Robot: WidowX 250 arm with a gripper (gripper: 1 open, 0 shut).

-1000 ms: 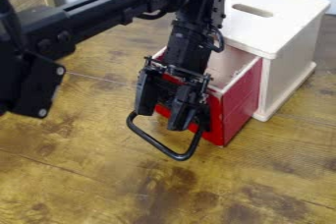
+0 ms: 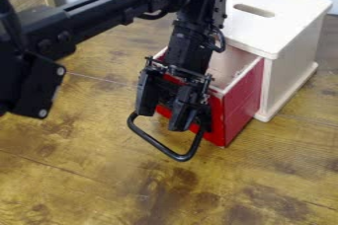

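My black gripper (image 2: 176, 101) hangs low in the camera view, in front of a red box (image 2: 232, 112) with a pale interior. A black handle loop sticks out below it, at the box's front. The fingers are tangled in view with dark parts and shadow, so I cannot tell whether they are open or shut, or whether they hold anything.
A white cabinet (image 2: 284, 61) with a slot in its top stands behind and right of the box. Wooden floor (image 2: 93, 180) is clear at the front and left. A wooden frame edge shows at the top left.
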